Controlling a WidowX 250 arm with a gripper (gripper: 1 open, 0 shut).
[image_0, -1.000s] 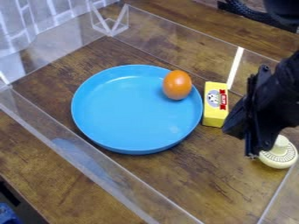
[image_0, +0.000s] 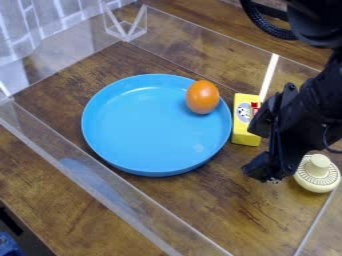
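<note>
My black gripper (image_0: 274, 140) hangs at the right, open, its fingers low beside a yellow box (image_0: 246, 118) with a printed label, which it partly covers. An orange ball (image_0: 203, 97) rests on the right part of a blue plate (image_0: 140, 130). A cream round object (image_0: 317, 177) with a knob sits on the wooden table, just below the gripper at the right edge.
Clear plastic walls (image_0: 54, 160) border the wooden surface (image_0: 174, 215). The table is bare below the plate and at the upper left of it.
Over the last second my gripper has shifted a little, leftward and toward the yellow box, with its upper body turning. The plate and objects have stayed put.
</note>
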